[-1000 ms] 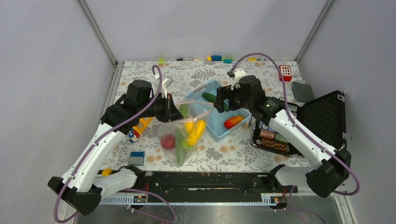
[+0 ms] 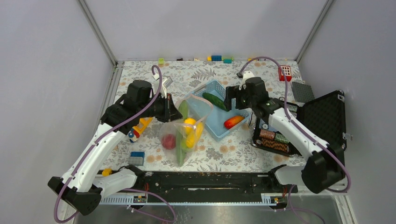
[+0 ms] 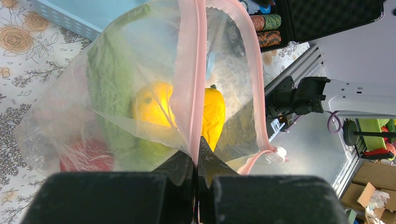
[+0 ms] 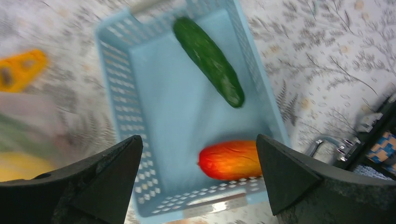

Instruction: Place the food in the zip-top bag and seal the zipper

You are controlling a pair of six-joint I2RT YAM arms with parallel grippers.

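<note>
The clear pink-zip bag holds green vegetables, yellow pieces and a red round item; its mouth stands open. My left gripper is shut at the bag's rim, the pink edge running down to its fingertips; the top view shows it at the bag's top left. My right gripper hangs open above the blue basket, where a cucumber and an orange-red vegetable lie, with nothing gripped between its fingers.
An open black case takes up the right of the table. A yellow toy lies left of the bag, a blue-grey block nearer the front. Small blocks line the back edge.
My right gripper has shifted right and back from beside the bag to over the basket. The left arm is still; the bag's mouth looks more raised than a second ago.
</note>
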